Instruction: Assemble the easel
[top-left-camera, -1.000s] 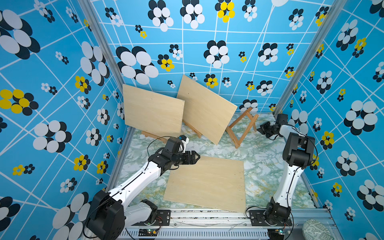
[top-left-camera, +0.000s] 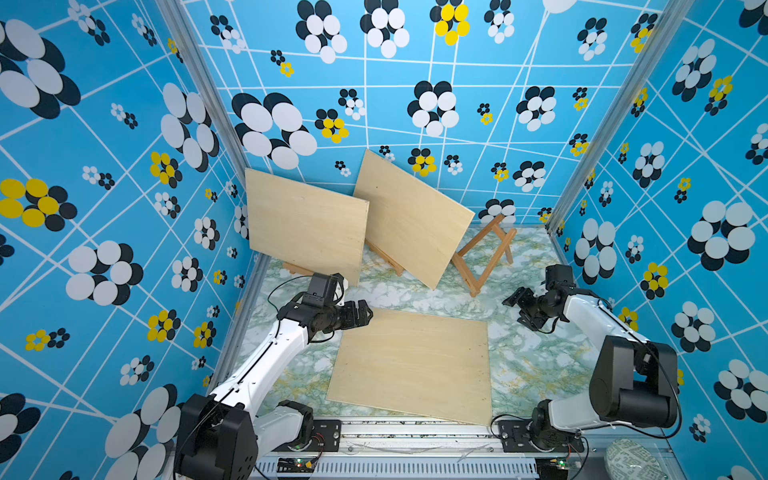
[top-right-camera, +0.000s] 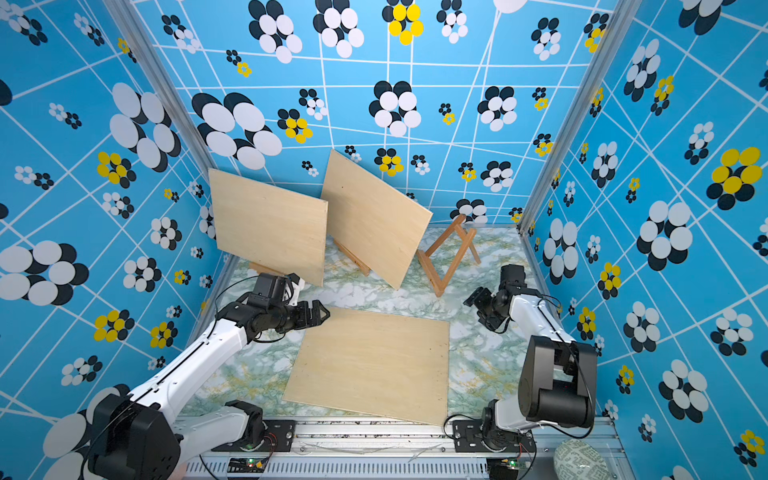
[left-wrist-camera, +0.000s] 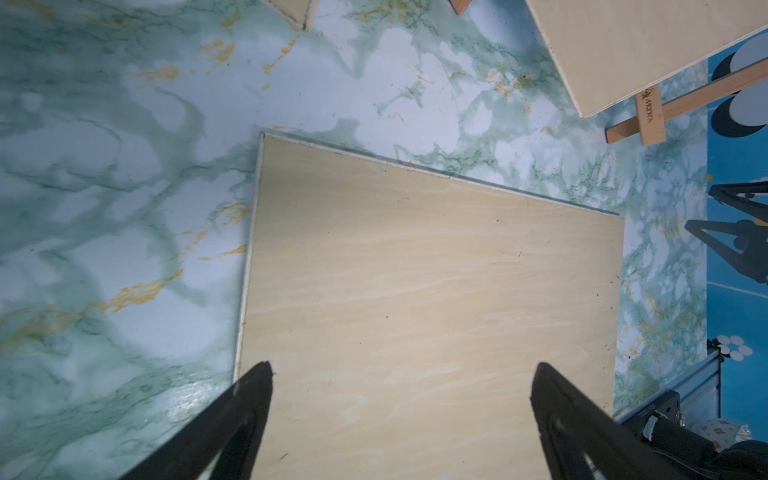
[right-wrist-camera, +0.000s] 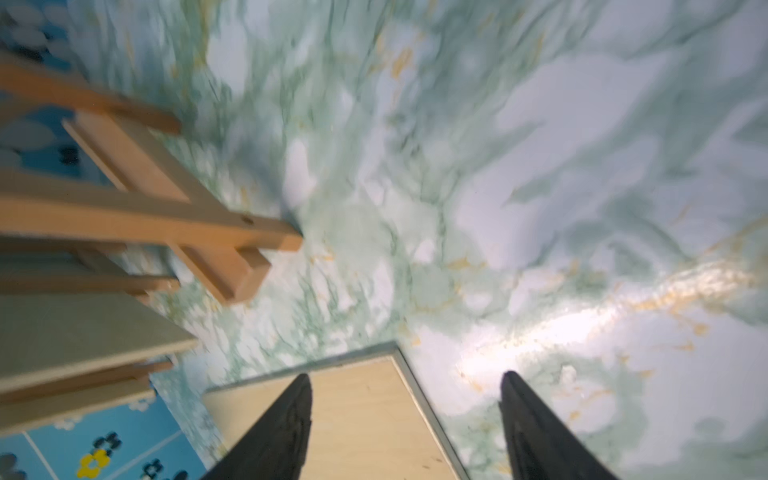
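Note:
A wooden easel frame stands at the back right, with bare crossed bars also seen in the right wrist view. Two plywood panels, the left one and the middle one, lean upright with wooden pieces behind them. A third panel lies flat in front. My left gripper hangs over the flat panel's back-left corner, open and empty. My right gripper is just front-right of the easel frame, fingers apart with nothing between them, above bare floor.
Patterned walls enclose the left, back and right. Bare marble floor lies right of the flat panel and in a band between it and the standing pieces. The arm bases sit on a rail at the front edge.
My right arm has pulled back toward the front, its gripper moving away from the back-right corner. My left gripper has shifted a little to the left. The easel pieces look unmoved.

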